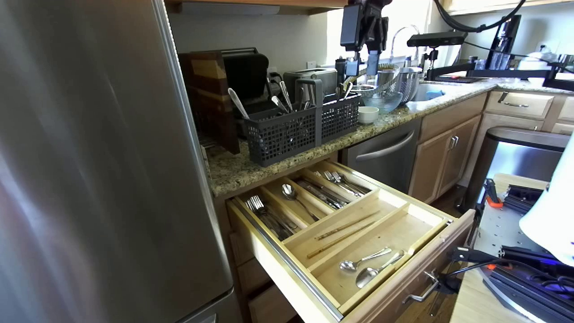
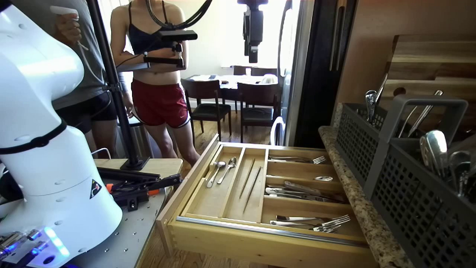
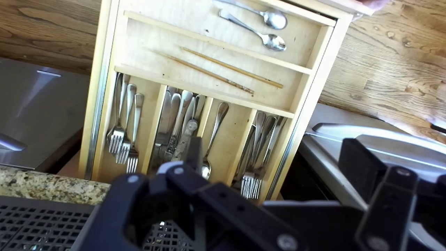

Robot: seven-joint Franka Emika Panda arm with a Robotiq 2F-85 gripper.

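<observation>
My gripper (image 1: 363,65) hangs open high above the open drawer and the counter, nothing between its fingers. The wooden drawer (image 1: 280,269) is divided into compartments. Two spoons (image 3: 274,42) lie in its front section, and a pair of chopsticks (image 3: 234,66) in the one behind. Along the back run four narrow slots: forks (image 3: 124,144) in one, knives (image 3: 179,121) in another, a single spoon (image 3: 217,125) in a third, more forks (image 3: 252,180) in the last. On the counter a grey cutlery basket (image 1: 282,134) holds several utensils upright.
A steel fridge (image 1: 107,161) stands beside the drawer, a dishwasher (image 1: 383,156) on its other side. Cutting boards (image 1: 218,102), a white cup (image 1: 368,115) and a glass bowl (image 1: 383,101) are on the counter. Two people stand behind the robot's table.
</observation>
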